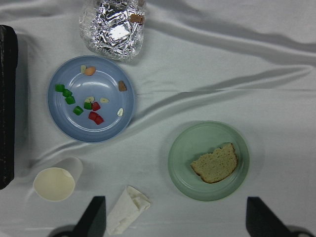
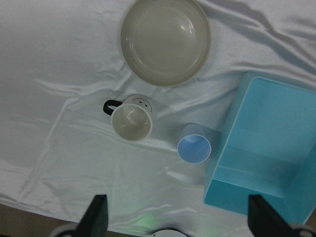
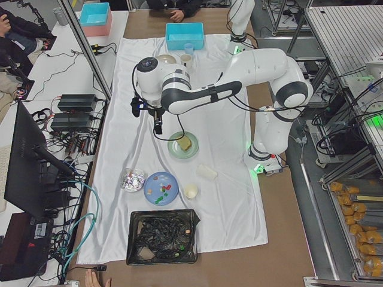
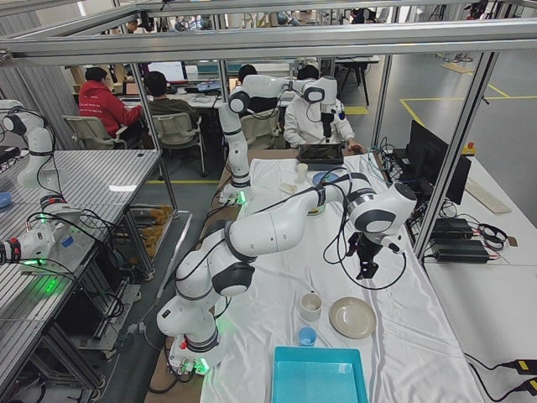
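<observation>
My left gripper hangs open over the table, with a green plate (image 1: 187, 177) holding a bread slice (image 1: 215, 163), a blue plate (image 1: 69, 118) with small colored pieces, a cream cup (image 1: 57, 182) and a folded napkin (image 1: 126, 212) beneath it. My right gripper is open above a beige plate (image 2: 165, 44), a white mug (image 2: 131, 121), a light blue cup (image 2: 194, 147) and a turquoise bin (image 2: 261, 133). Both grippers have nothing between their fingers.
A foil-covered bundle (image 1: 111, 34) lies beside the blue plate. A black lined tray (image 3: 161, 256) sits at one end of the white cloth. Arms, cables and frame posts border the table; the cloth has clear patches between the dishes.
</observation>
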